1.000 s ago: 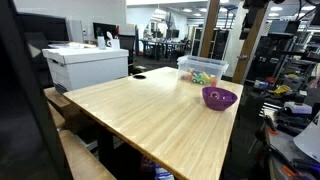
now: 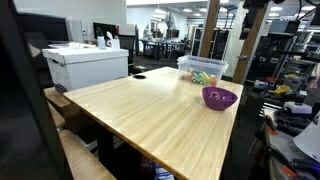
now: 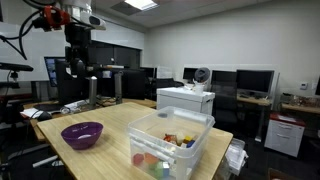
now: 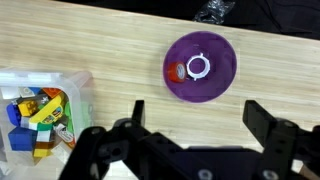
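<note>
A purple bowl (image 4: 207, 90) rests on the wooden table, as the wrist view shows from above. Inside it lie a small red-orange item (image 4: 176, 72) and a white ring-shaped item (image 4: 198, 76). To the bowl's left in that view is a clear plastic bin (image 4: 82, 105), holding several colourful blocks (image 4: 42, 120). My gripper hangs high over the table with its fingers wide apart and nothing between them. Exterior view 2 has the bowl (image 3: 82, 140) at the near left and the bin (image 3: 165, 127) to its right.
The wooden table (image 2: 150, 105) is mostly bare, with wide free room away from the bowl and bin. A small dark item (image 2: 139, 76) lies near its far edge. White cabinets (image 2: 90, 68) stand beyond the table.
</note>
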